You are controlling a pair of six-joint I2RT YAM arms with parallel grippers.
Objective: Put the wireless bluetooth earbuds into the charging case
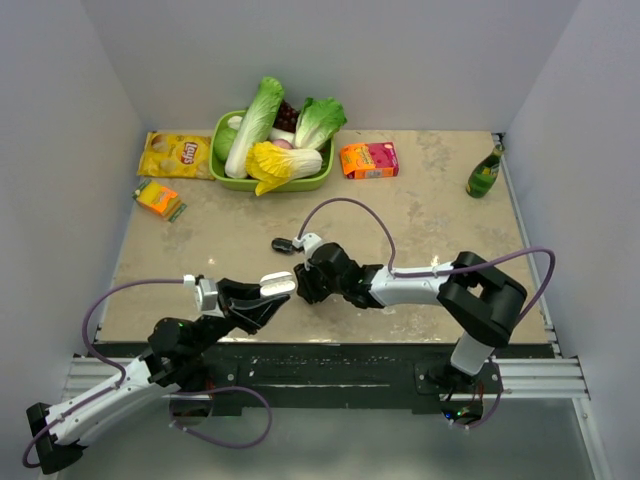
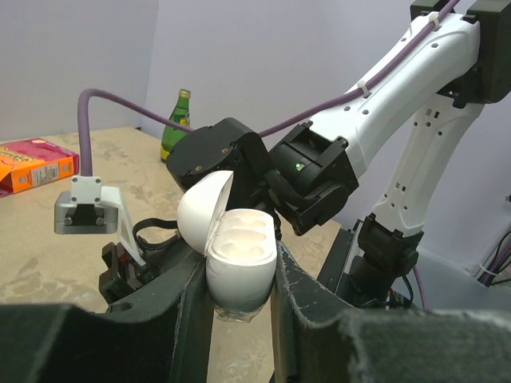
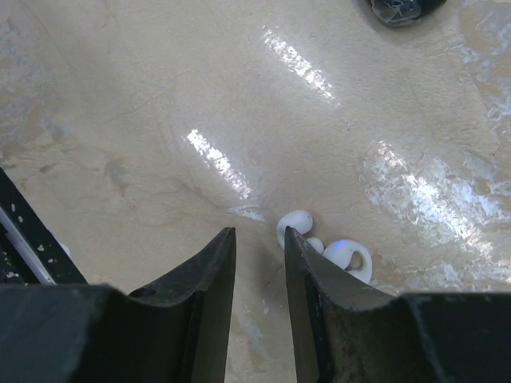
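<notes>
The white charging case is in my left gripper, lid open. In the left wrist view the case is upright between the fingers, its rounded slots facing up. The right wrist view shows two white earbuds lying on the table: one earbud behind the tip of my right gripper's right-hand finger, the other earbud further right, with a bluish glint. My right gripper is open and points down, nothing held between its fingers; whether it touches an earbud I cannot tell. From the top view the right arm hides both earbuds.
A small black object lies just behind the right gripper. At the back are a green vegetable basket, a chips bag and an orange-red box. A green bottle stands back right. The table's right-hand middle is mostly clear.
</notes>
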